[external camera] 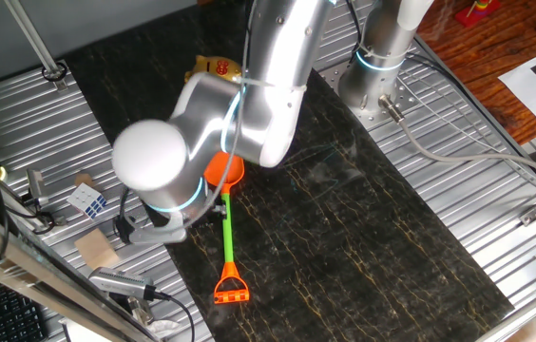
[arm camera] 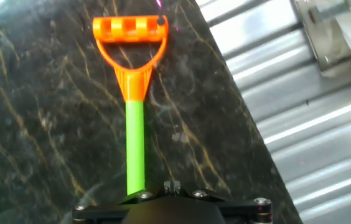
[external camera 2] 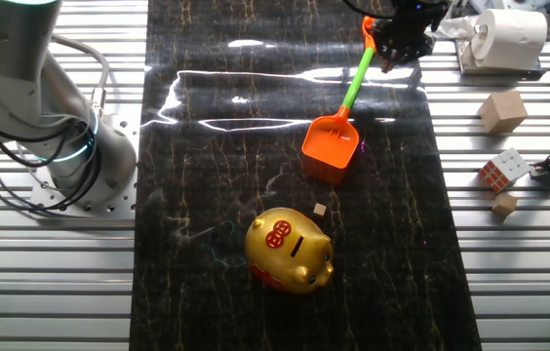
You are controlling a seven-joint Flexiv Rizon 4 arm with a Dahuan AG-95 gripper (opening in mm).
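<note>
A toy shovel with an orange scoop [external camera 2: 332, 143], green shaft [arm camera: 135, 146] and orange D-shaped handle [arm camera: 130, 30] lies on the black marbled board. My gripper appears along the bottom of the wrist view, its fingertips together just right of the green shaft. Nothing shows between them, and the shaft runs out of sight behind the gripper body. In exterior view 1 the arm's wrist hangs left of the shovel, partly covering the scoop's surroundings. A golden piggy bank [external camera 2: 291, 251] rests on the board beyond the scoop.
A tiny wooden cube [external camera 2: 320, 209] lies between scoop and piggy bank. Off the board stand a puzzle cube [external camera 2: 505, 171], a wooden block [external camera 2: 502, 113] and a paper roll [external camera 2: 507, 41]. The board's right half [external camera: 373, 247] is clear in exterior view 1.
</note>
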